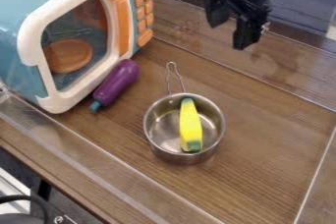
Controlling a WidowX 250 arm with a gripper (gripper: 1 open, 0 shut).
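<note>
A steel pot (165,141) with a wire handle sits mid-table, and a yellow squash-like toy (190,123) with green ends lies inside it. A purple eggplant (118,81) lies beside the toy microwave (53,90), left of the pot. The dark gripper (233,32) hangs at the top, above the back of the table and well away from the pot, with nothing visible between its fingers; it looks open.
The toy microwave fills the upper left, its window showing an orange plate inside. The wooden table (262,130) is clear to the right of the pot. A seam runs along the front edge at lower left.
</note>
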